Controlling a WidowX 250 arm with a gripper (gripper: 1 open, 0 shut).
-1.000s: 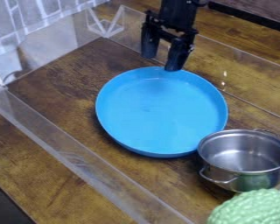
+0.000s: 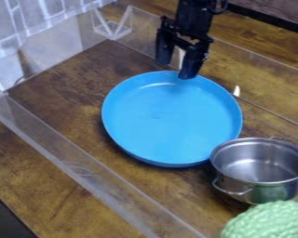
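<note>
My black gripper [image 2: 177, 58] hangs at the top centre, just above the back rim of a large blue plate [image 2: 171, 119]. Its two fingers are spread apart, with nothing visible between them. A steel pot [image 2: 259, 167] with side handles stands to the right of the plate's front edge. A pale green, textured round object [image 2: 266, 223] sits in the bottom right corner, partly out of view.
The wooden table [image 2: 64, 102] is bordered by clear plastic walls along the back and front left. Bare wood lies left of the plate and at the back right. A small pale item [image 2: 237, 91] is near the plate's back right.
</note>
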